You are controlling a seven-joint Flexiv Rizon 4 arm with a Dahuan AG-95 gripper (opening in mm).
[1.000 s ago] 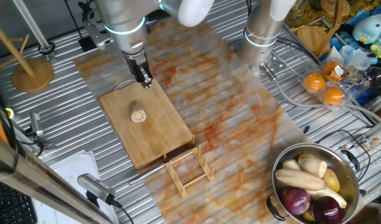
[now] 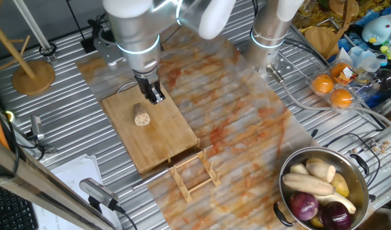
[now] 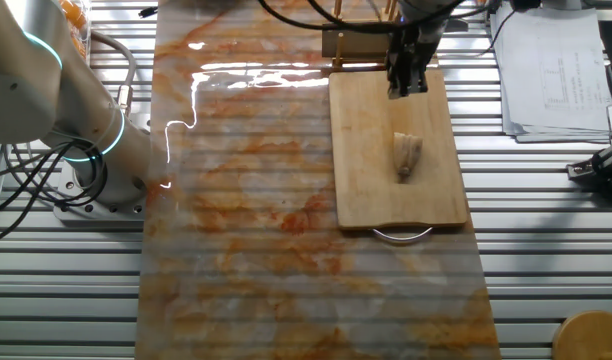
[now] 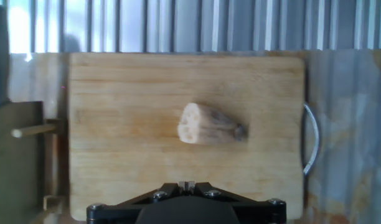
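A cut piece of lotus root (image 2: 142, 117) lies on the wooden cutting board (image 2: 163, 144), its holed end showing. In the wrist view the lotus root (image 4: 208, 126) sits near the board's middle, tapering toward the metal handle on the right. My gripper (image 2: 156, 97) hangs above the board, apart from the root. Its fingertips (image 4: 184, 185) meet at the bottom of the wrist view, with nothing visible between them. From the opposite side, the gripper (image 3: 407, 88) also appears over the board.
A small wooden rack (image 2: 194, 177) with a long metal blade across it adjoins one board end. A steel pot (image 2: 288, 207) of vegetables stands at the right. Papers (image 3: 556, 75) lie beyond the board. The marbled mat (image 2: 246, 134) between board and pot is mostly clear.
In exterior view 1 my gripper has shifted slightly right and down the picture, and the arm has swung right with it. Lotus root and board have stayed put.
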